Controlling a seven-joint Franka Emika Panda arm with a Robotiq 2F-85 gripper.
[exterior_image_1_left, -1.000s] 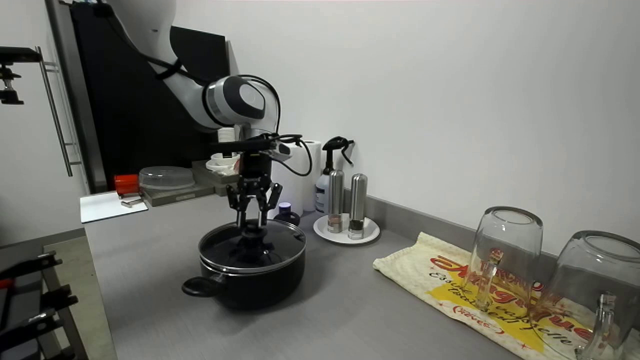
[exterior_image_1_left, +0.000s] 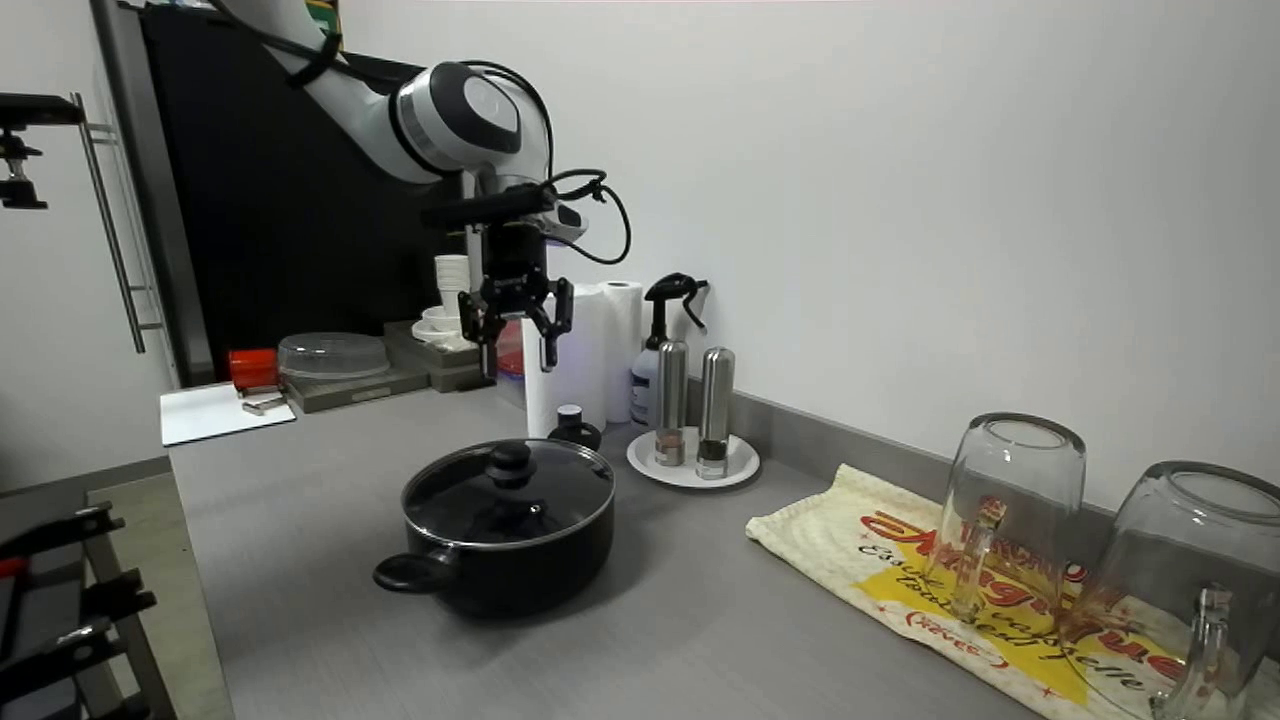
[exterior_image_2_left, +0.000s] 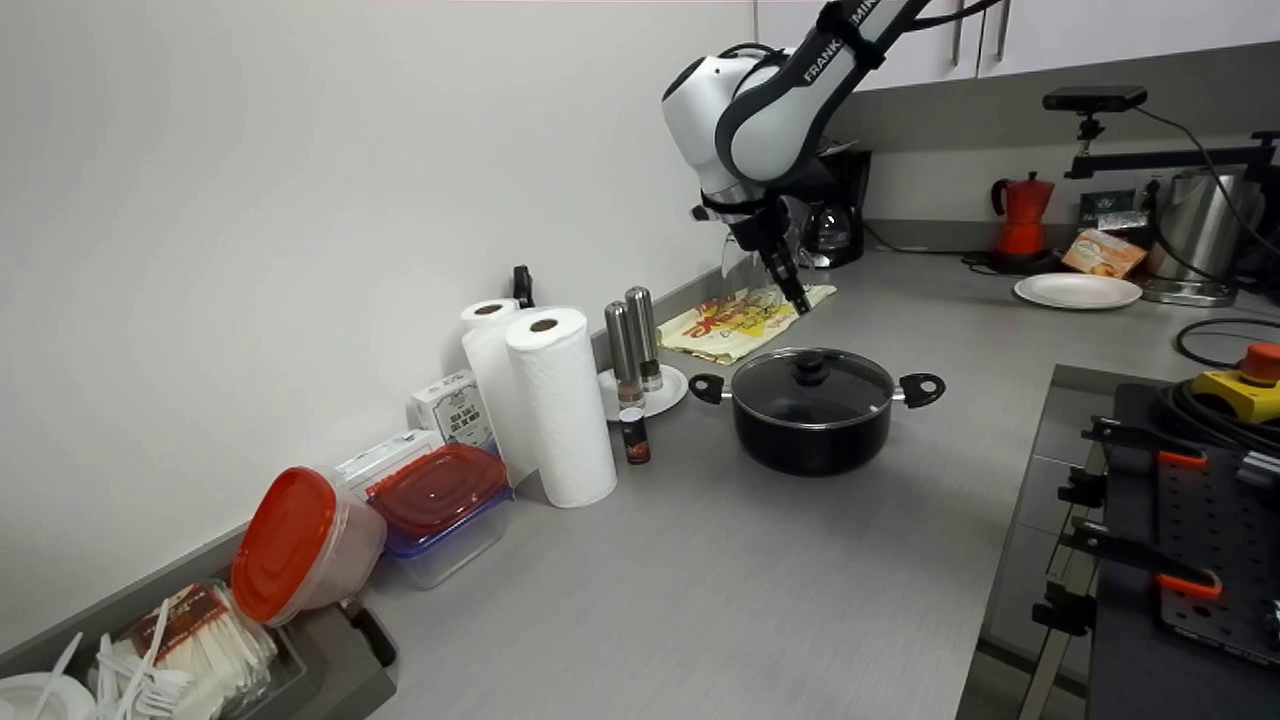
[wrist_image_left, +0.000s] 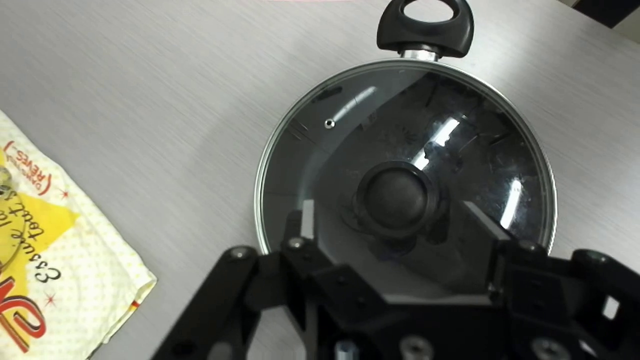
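Observation:
A black two-handled pot (exterior_image_1_left: 528, 576) stands on the grey counter. Its glass lid (exterior_image_1_left: 462, 504) lies flat on the rim all round, with a black knob (exterior_image_1_left: 511, 463) at the centre. Well above the lid hangs my gripper (exterior_image_1_left: 518, 358), fingers pointing down and spread wide, nothing between them. From the wrist, the lid's knob (wrist_image_left: 396, 198) shows just beyond the parted fingertips, and one pot handle (wrist_image_left: 427, 27) is at the top. In the second exterior view the pot (exterior_image_2_left: 812, 444) sits below and slightly right of my gripper (exterior_image_2_left: 801, 306).
A white plate (exterior_image_1_left: 648, 461) carries two metal mills close behind the pot, near paper towel rolls (exterior_image_2_left: 561, 408). Glass mugs (exterior_image_1_left: 1008, 504) stand upside down on a yellow-white cloth (exterior_image_1_left: 864, 564). The counter in front of the pot is bare.
My gripper has risen from the lid's knob to well above it, and its fingers are farther apart. The lid now sits evenly on the pot; the pot has shifted very slightly.

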